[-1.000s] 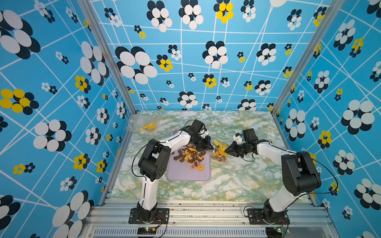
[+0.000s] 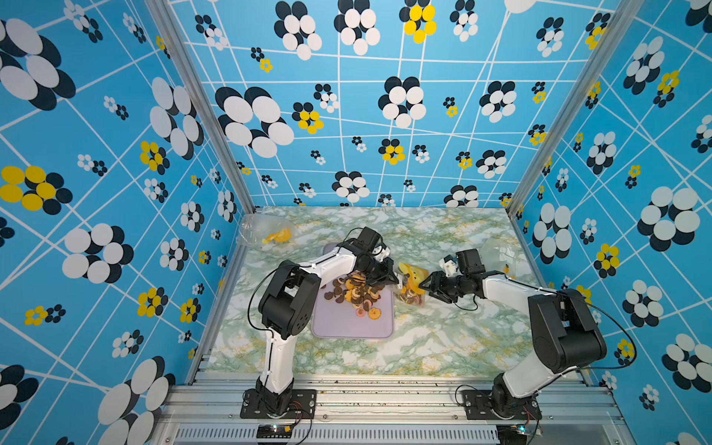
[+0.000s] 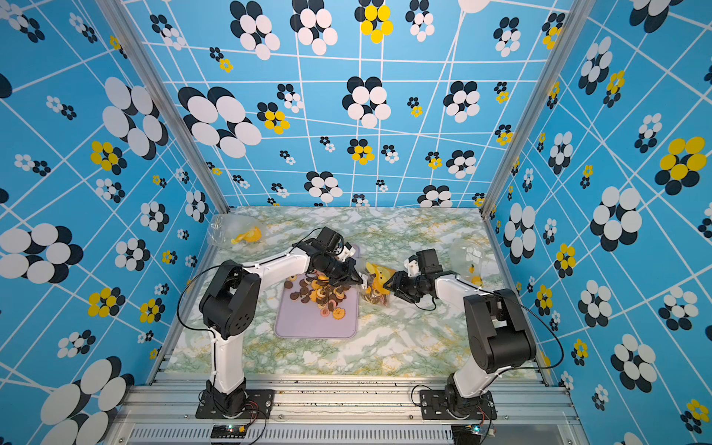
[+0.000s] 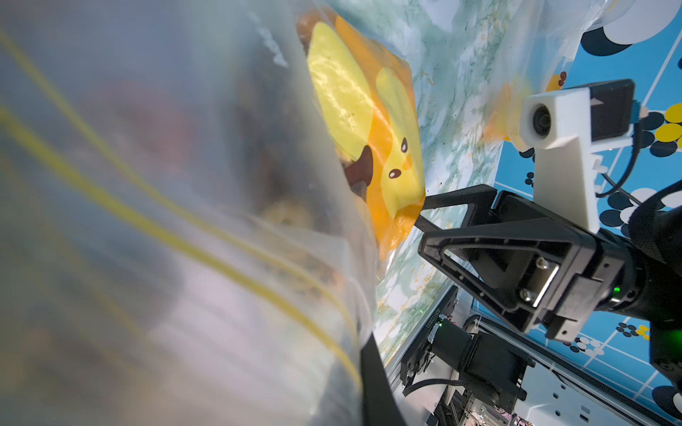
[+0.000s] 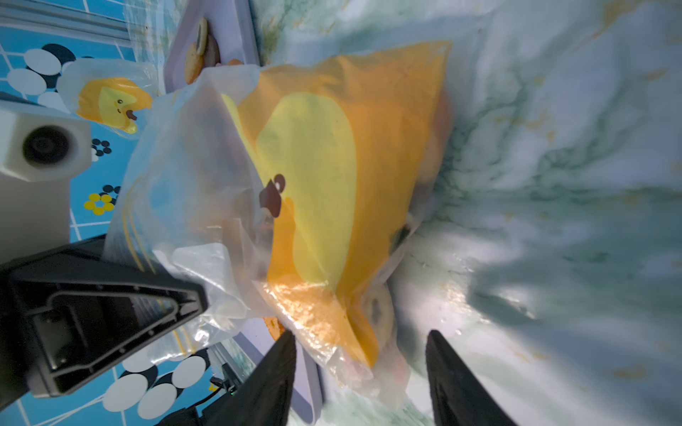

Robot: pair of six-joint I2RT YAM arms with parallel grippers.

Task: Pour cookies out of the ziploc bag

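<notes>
The clear ziploc bag (image 2: 411, 284), printed with an orange and yellow animal, hangs slanted just beyond the right edge of the lilac tray (image 2: 352, 330). Some cookies show through its plastic. My left gripper (image 2: 396, 280) is shut on the thin plastic near the bag's mouth; in the right wrist view the film bunches at its fingertips. Close to the printed side, my right gripper is open, its two fingers apart, with the bag's lower corner just in front of the gap. Loose cookies (image 3: 323, 294) are heaped on the tray. The bag covers much of the left wrist view.
One more clear bag with an orange print (image 2: 276, 236) lies at the back left. Another clear bag (image 2: 504, 256) lies at the back right, behind my right arm. The marble table (image 2: 445, 341) is bare in front of the right arm.
My right gripper has tilted and shifted slightly toward the front, its fingers now spread. My left gripper has moved slightly down, and the bag has shifted a little.
</notes>
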